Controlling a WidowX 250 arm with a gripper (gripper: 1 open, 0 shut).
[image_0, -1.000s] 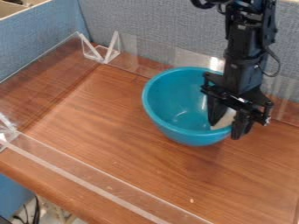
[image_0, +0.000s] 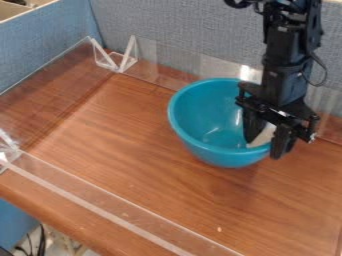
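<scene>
A turquoise bowl (image_0: 201, 124) stands on the wooden table at centre right. The black arm reaches down over the bowl's right side, its gripper (image_0: 267, 135) at the right rim. A pale, cream-coloured item (image_0: 262, 137) shows partly behind the gripper inside the bowl. Whether the fingers hold it or the rim, or are open or shut, is unclear.
The wooden table (image_0: 107, 150) is clear to the left and front. A clear strip runs along its near edge. White brackets (image_0: 116, 58) stand at the back left and left edge. Grey and blue padded walls surround the table.
The bowl and gripper have moved slightly to the right, together.
</scene>
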